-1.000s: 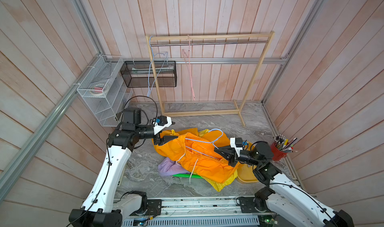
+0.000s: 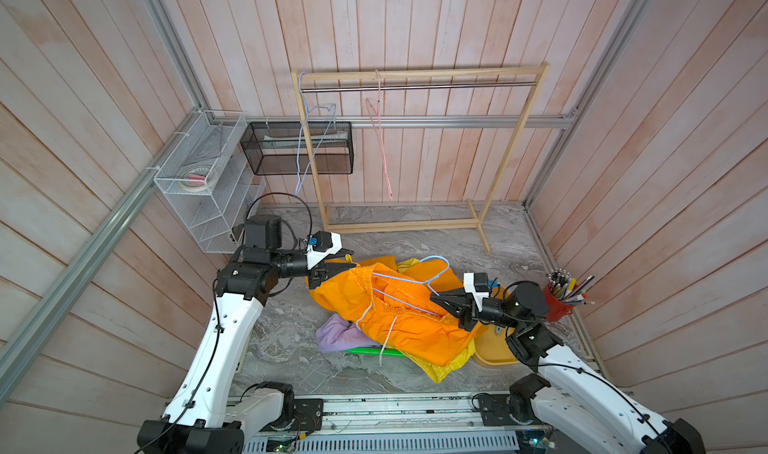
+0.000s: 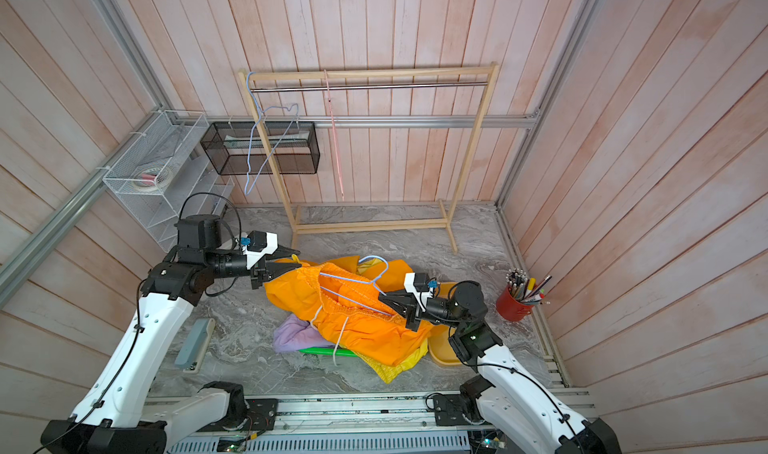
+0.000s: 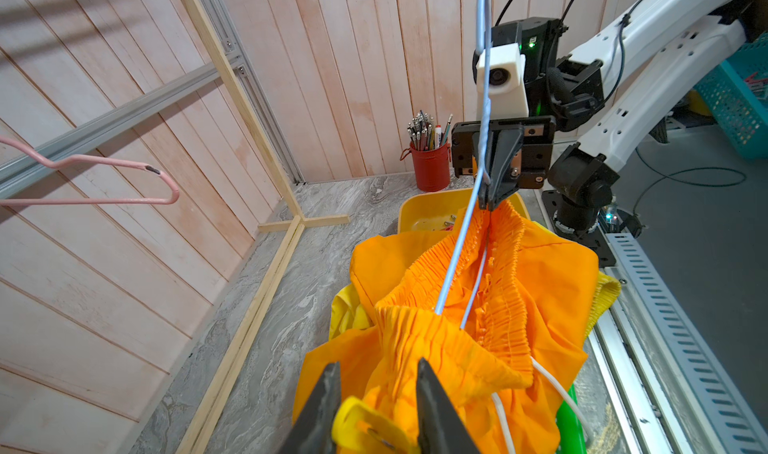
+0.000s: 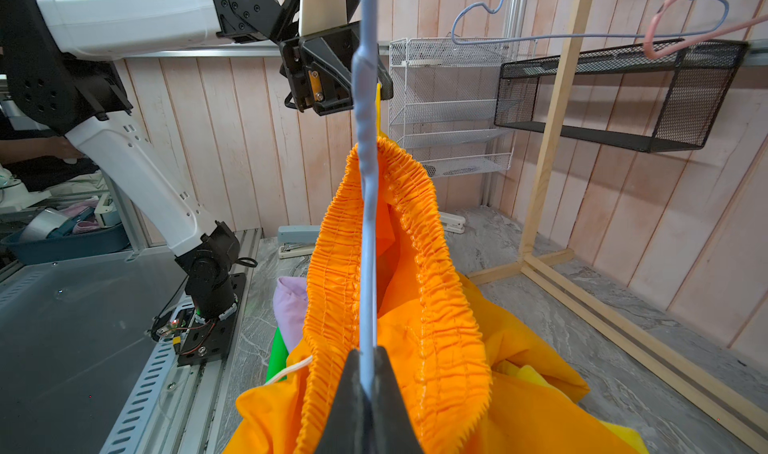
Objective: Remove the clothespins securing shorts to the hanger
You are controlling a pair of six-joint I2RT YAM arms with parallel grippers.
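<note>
Orange shorts point(image 2: 416, 318) lie over other clothes, with a blue hanger point(image 2: 392, 276) running inside the waistband. Against the waistband's left end, a yellow clothespin point(image 4: 361, 427) sits between the fingers of my left gripper. Those fingers stand apart on either side of it; whether they touch it is hard to tell. My right gripper point(image 2: 433, 296) is shut on the hanger's blue wire, which passes between its fingertips in the right wrist view. No clothespin shows at the right end of the waistband, where the gripper partly covers the view.
Under the shorts are yellow cloth point(image 2: 441, 371) and lilac cloth point(image 2: 339, 333). A yellow tray point(image 2: 493, 350) is beside the right gripper, with a red pen cup point(image 2: 555, 307) farther right. Behind stands the wooden rack point(image 2: 416, 227) holding blue and pink hangers. Marble floor before it is clear.
The left gripper's fingers have come closer together around the clothespin. The arm itself has barely moved. The right gripper and the hanger have shifted very slightly to the right.
</note>
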